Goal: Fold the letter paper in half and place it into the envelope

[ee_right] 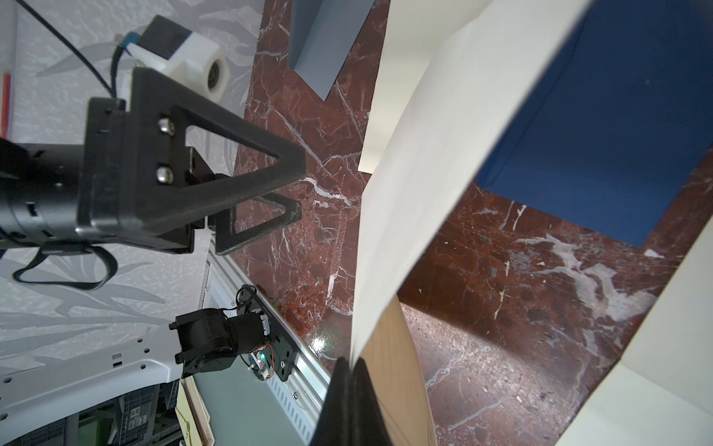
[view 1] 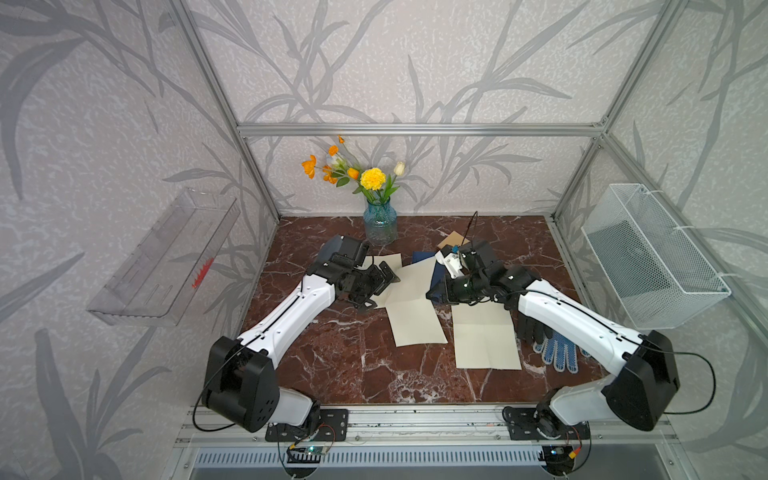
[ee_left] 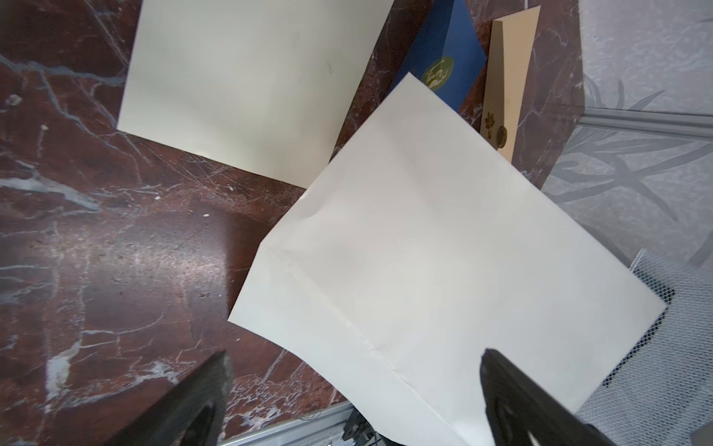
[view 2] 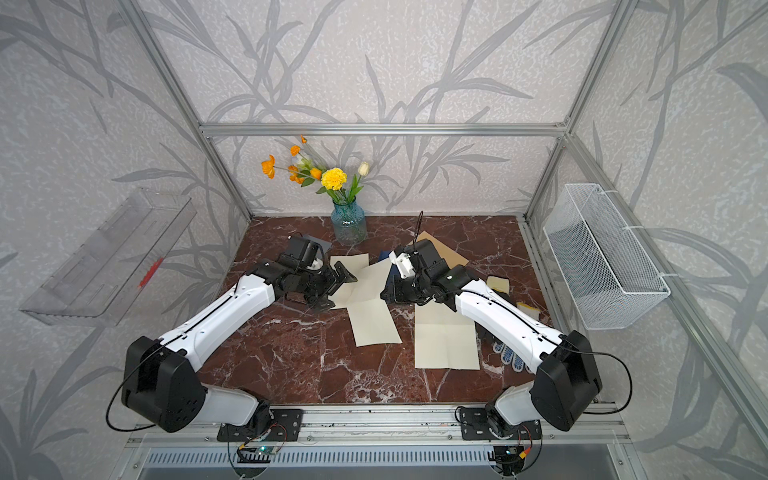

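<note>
A cream letter sheet (view 1: 417, 316) with a crease across it hangs above the table, one edge pinched by my right gripper, which is shut on it. Its broad face fills much of the left wrist view as a creased sheet (ee_left: 445, 245). To its left my left gripper (view 1: 385, 280) stands open, and the sheet shows behind its right finger (ee_left: 527, 401). Beneath lie another cream sheet (ee_left: 252, 74) at the left and a creased one (view 1: 486, 340) at the right. A blue envelope (ee_right: 601, 119) and a tan envelope (view 2: 441, 249) rest farther back, and a grey envelope (ee_right: 330, 41) lies at the left.
A blue glass vase (view 1: 380, 222) of flowers stands at the back. Gloves (view 1: 560, 352) lie at the right beneath my right arm. Baskets, one clear (view 1: 164, 264) and one white mesh (view 1: 652, 256), hang on the side walls. The front left of the table is bare.
</note>
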